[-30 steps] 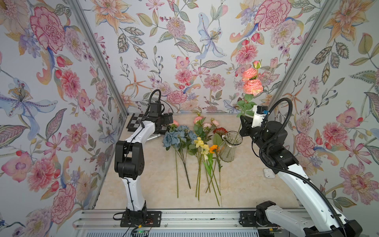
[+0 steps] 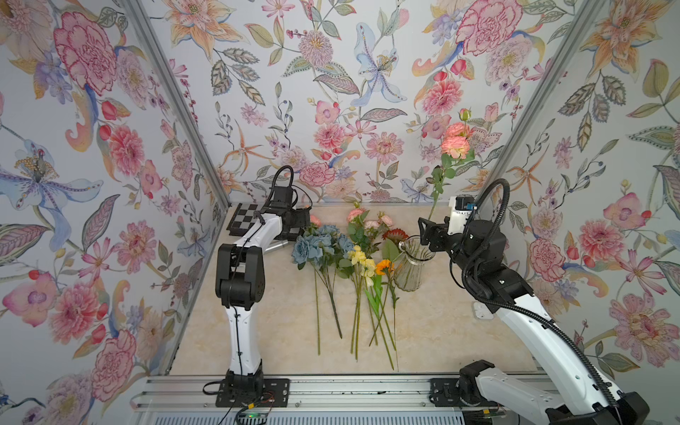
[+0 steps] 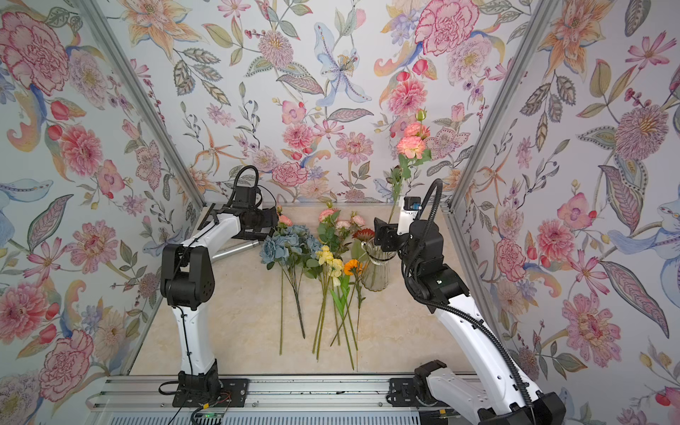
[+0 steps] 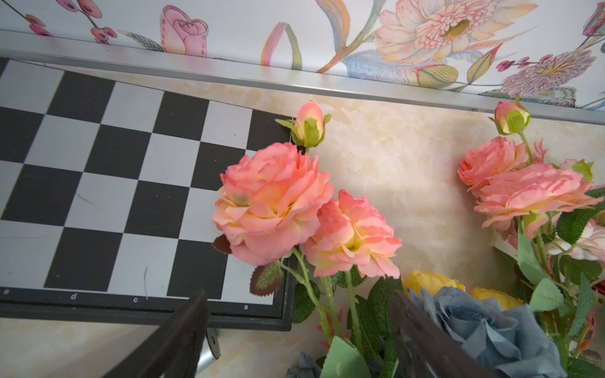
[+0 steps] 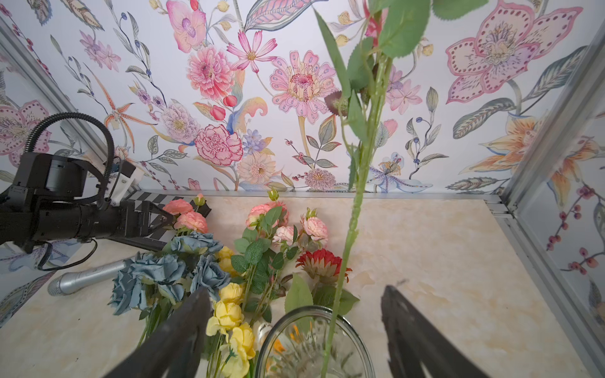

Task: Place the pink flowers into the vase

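Observation:
A long-stemmed pink flower (image 2: 455, 145) stands upright at my right gripper (image 2: 430, 230), its stem (image 5: 340, 277) running down over the mouth of the ribbed glass vase (image 5: 315, 310). In the right wrist view the right fingers are apart around that stem; contact cannot be told. My left gripper stands open at the back left, over more pink roses (image 4: 271, 201) at the chessboard's edge, their stems between and beyond its fingertips. Further pink roses (image 4: 529, 195) lie to their right.
Blue flowers (image 5: 157, 274), yellow flowers (image 5: 230, 321) and a red flower (image 5: 318, 264) lie left of and behind the vase. A silver microphone (image 5: 85, 277) lies by the chessboard (image 4: 94, 176). The table is clear at the right.
My right gripper has shifted left with the pink flower, whose stem now reaches over the vase. My left gripper has moved slightly down, and that arm's elbow slightly right.

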